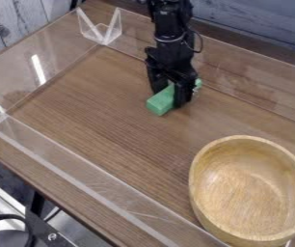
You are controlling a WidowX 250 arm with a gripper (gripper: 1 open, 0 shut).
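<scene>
The black robot arm reaches down from the top of the camera view to the gripper (pixel 171 89), which sits over a green object (pixel 161 104) on the wooden table (pixel 86 135). The green object shows below and to the left of the gripper's dark fingers, partly covered by them. Whether the fingers are closed on it is hard to tell at this size.
A large tan round bowl (pixel 246 193) sits at the lower right. A clear plastic piece (pixel 101 27) stands at the back left. The table's left and middle are mostly bare. Black cables (pixel 9 232) lie at the lower-left edge.
</scene>
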